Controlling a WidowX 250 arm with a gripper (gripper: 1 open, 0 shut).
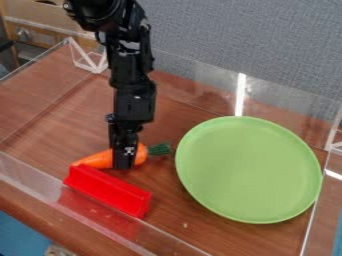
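Observation:
The black gripper [126, 155] points straight down onto an orange carrot [96, 160] with a green top, its fingertips at the carrot's middle; whether they are closed on it is hard to make out. Just in front of the carrot lies a red block [107, 190]. A green plate [249, 169] sits to the right on the wooden surface.
Clear plastic walls [241, 90] edge the wooden board [54, 110], with a white bracket [83, 58] at the back left. The board's left and back parts are bare.

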